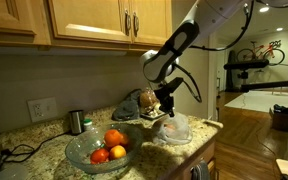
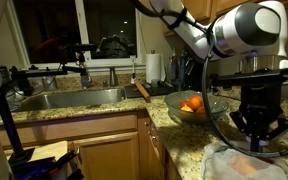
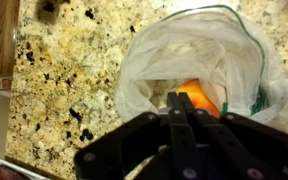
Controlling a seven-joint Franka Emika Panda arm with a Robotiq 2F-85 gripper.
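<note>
A clear plastic bag (image 1: 172, 130) lies on the counter near its right end, its mouth gaping in the wrist view. Inside shows a round orange item (image 3: 198, 95), partly hidden by the fingers and the folds of plastic. My gripper points down into the bag mouth, its fingers close together over the orange item. It looks shut, though not on that item. From the second exterior view, the gripper (image 2: 256, 140) stands right above the bag (image 2: 224, 166).
A clear, slightly green glass bowl (image 1: 81, 150) with several red and orange fruits stands left of the bag. Behind the bag are a bread bag (image 1: 147, 100) and a dark item. The counter's front edge runs close by. Bare granite (image 3: 59, 95) shows left of the bag.
</note>
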